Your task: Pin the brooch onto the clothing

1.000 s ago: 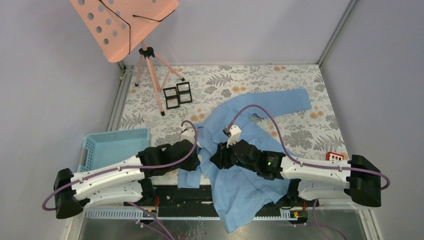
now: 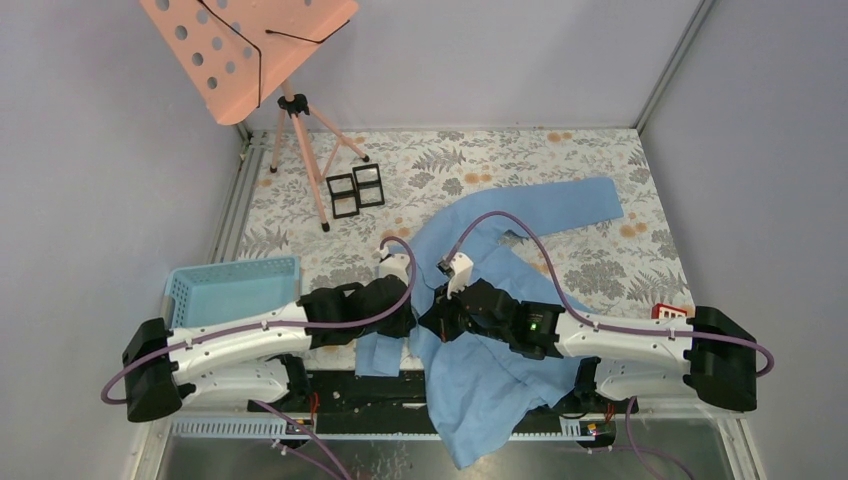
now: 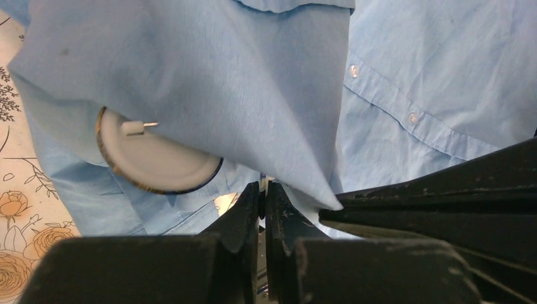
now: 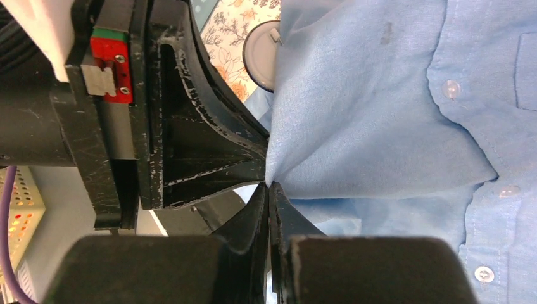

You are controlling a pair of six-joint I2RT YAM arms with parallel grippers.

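The blue shirt lies across the table under both arms. A round white brooch with a dark-gold rim shows its back in the left wrist view. Its small white catch and a short pin stand at the edge of a cloth fold, which covers the rest. My left gripper is shut just right of the disc. Something small and pale shows at its tips; cloth or brooch part, I cannot tell. In the right wrist view, the shirt's fold narrows into my right gripper, shut on it.
A light-blue basket stands at the left. Behind it are a pink stand and black frames. My grippers are nearly touching over the shirt. Patterned tabletop is partly covered by a shirt sleeve at the back right.
The left arm has moved to the right, toward the right gripper. The right gripper's fingers have come together, and its arm has shifted slightly left. The basket and stand have not moved.
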